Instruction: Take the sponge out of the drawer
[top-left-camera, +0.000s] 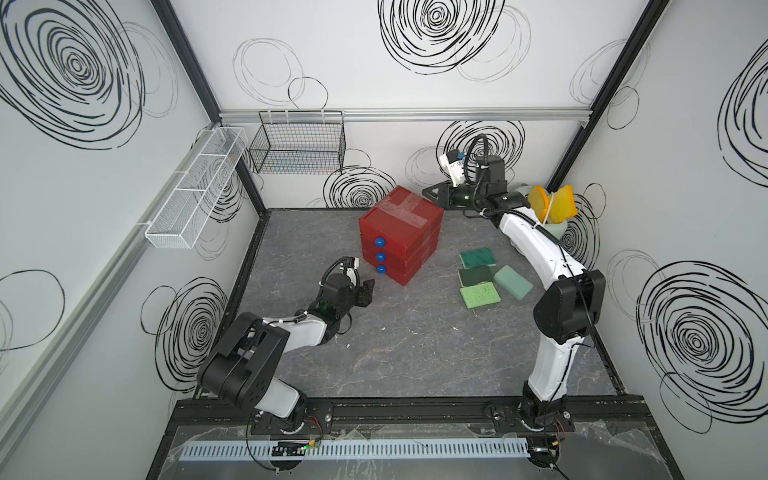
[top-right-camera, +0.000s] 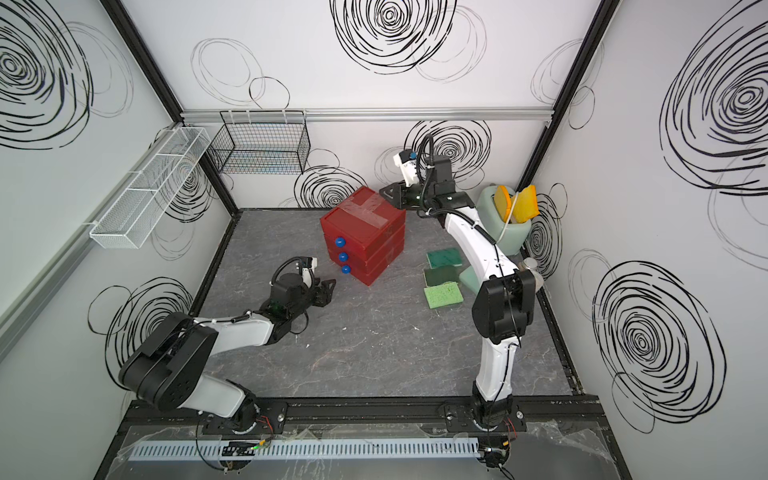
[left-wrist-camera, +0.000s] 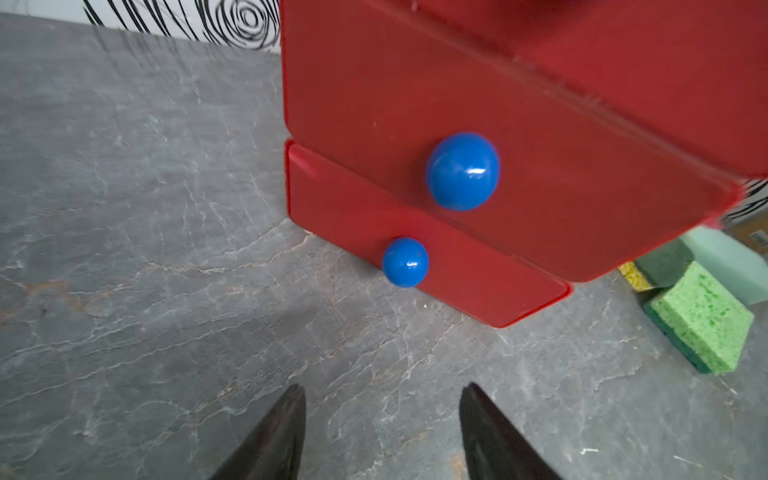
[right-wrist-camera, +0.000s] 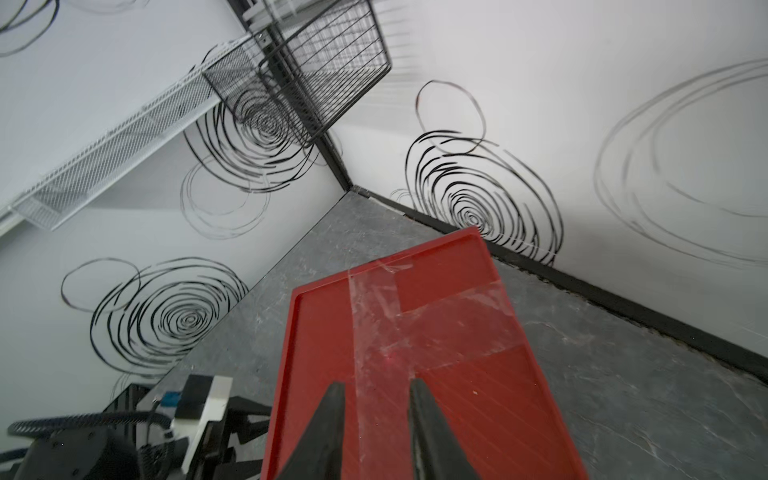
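The red drawer unit (top-left-camera: 400, 232) stands on the table with its three blue knobs facing the front left, and all of its drawers look closed. In the left wrist view two of the knobs show, an upper blue knob (left-wrist-camera: 462, 171) and a lower blue knob (left-wrist-camera: 405, 261). My left gripper is open in front of these knobs, apart from them, with bare table between its fingers. Over the taped red top (right-wrist-camera: 448, 336) hangs my right gripper, partly open and holding nothing. Whatever lies inside the drawers is hidden.
Several sponges lie right of the unit, among them a light green sponge (top-left-camera: 480, 295) and a teal sponge (top-left-camera: 477, 257). A pale green bin (top-right-camera: 494, 209) with yellow items stands at the back right. Wire baskets hang on the walls. The front table is clear.
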